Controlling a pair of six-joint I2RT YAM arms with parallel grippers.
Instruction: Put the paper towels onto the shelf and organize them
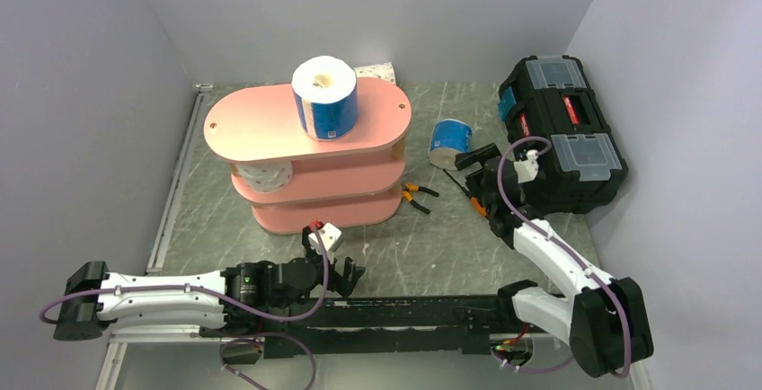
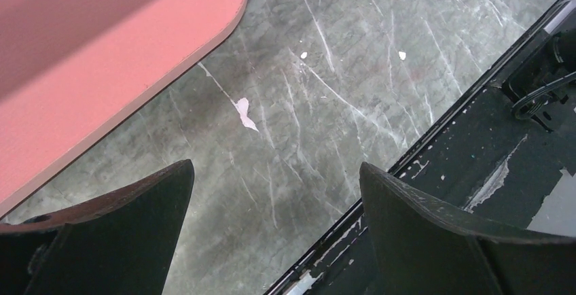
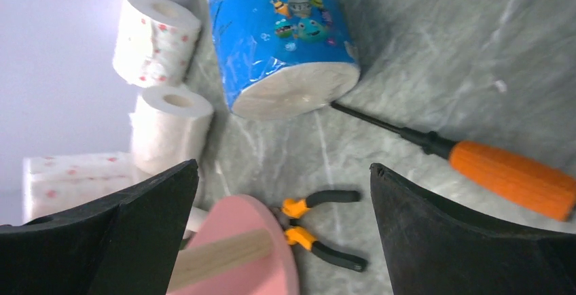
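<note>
A blue-wrapped paper towel roll (image 1: 450, 143) lies on the floor right of the pink shelf (image 1: 256, 120); its pale end (image 3: 296, 91) faces my right gripper. That gripper is open and empty, short of the roll. Another blue-wrapped roll (image 1: 324, 102) stands upright on the shelf's top, and a white patterned roll (image 1: 264, 175) sits on the level below. Over bare floor before the shelf, my left gripper is open with nothing between its fingers. Behind the shelf, white rolls (image 3: 157, 40) show in the right wrist view.
Orange-handled pliers (image 1: 419, 196) lie beside the shelf's right end. A screwdriver (image 3: 502, 172) with an orange handle points at the floor roll, close to its end. Black toolboxes (image 1: 568, 134) stand against the right wall. Open floor lies in front of the shelf.
</note>
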